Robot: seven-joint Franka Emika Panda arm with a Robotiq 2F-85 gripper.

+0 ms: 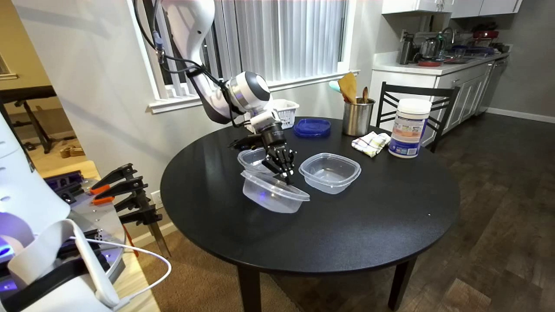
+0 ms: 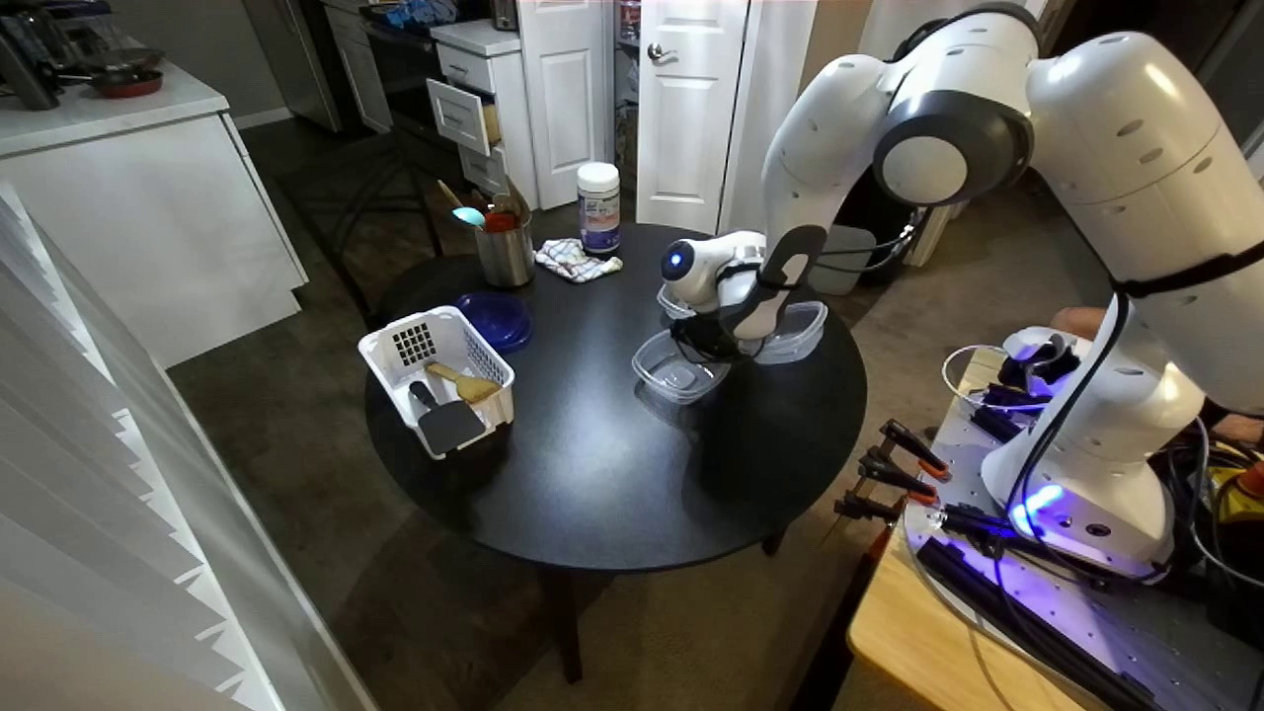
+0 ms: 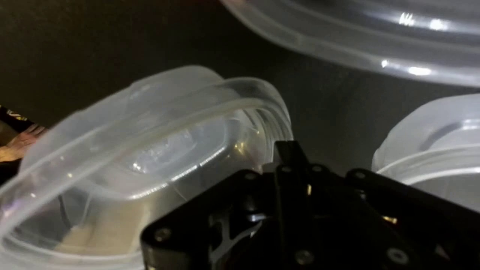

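Three clear plastic containers are on the round black table. The front-left container stands tilted, with its rim sloping down to the right in exterior view 1. My gripper is shut just behind that rim. In the wrist view, the fingertips meet the right end of the tilted container's rim; whether any of the rim is between them cannot be made out. Another container sits open and upright to the right. Behind my gripper, the third container is partly hidden.
A white basket with utensils and blue lids stand near the window side. A utensil canister, a checked cloth and a wipes tub line the far right. The table's front is clear.
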